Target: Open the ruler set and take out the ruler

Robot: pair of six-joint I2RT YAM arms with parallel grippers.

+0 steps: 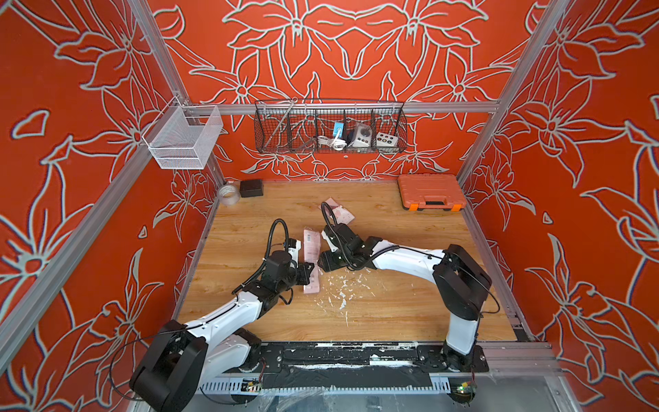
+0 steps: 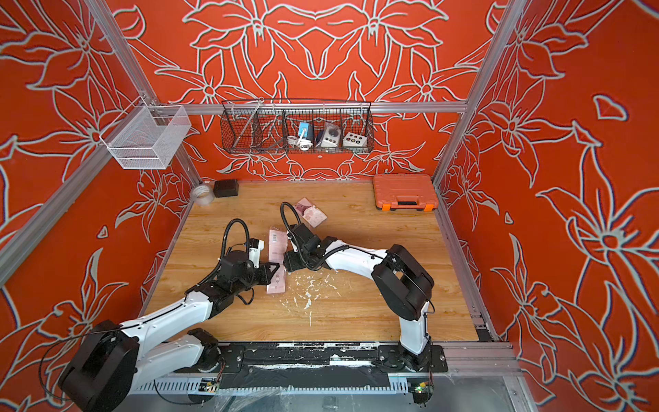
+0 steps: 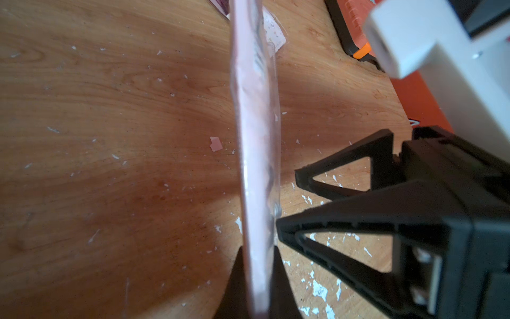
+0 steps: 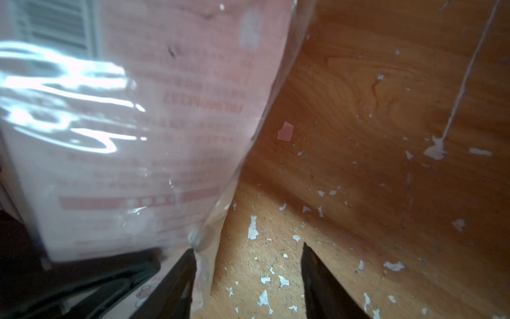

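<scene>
The pink ruler set (image 1: 311, 243) is in a clear plastic sleeve at the table's middle. My left gripper (image 1: 305, 273) is shut at its lower part; in the left wrist view the package stands edge-on over the fingertips, pinched or lying right along them. My right gripper (image 1: 324, 261) is beside the package's right side; in the left wrist view its black fingers (image 3: 345, 151) stand open at the package's edge, not closed on it. The right wrist view shows printed pink card under glossy plastic (image 4: 132, 133) right beside its fingertips.
A pink piece (image 2: 310, 211) lies behind the package. An orange case (image 1: 431, 189) is at back right, a black box (image 1: 251, 186) and tape roll (image 1: 228, 195) at back left. Wire baskets hang above. The left and right of the table are clear.
</scene>
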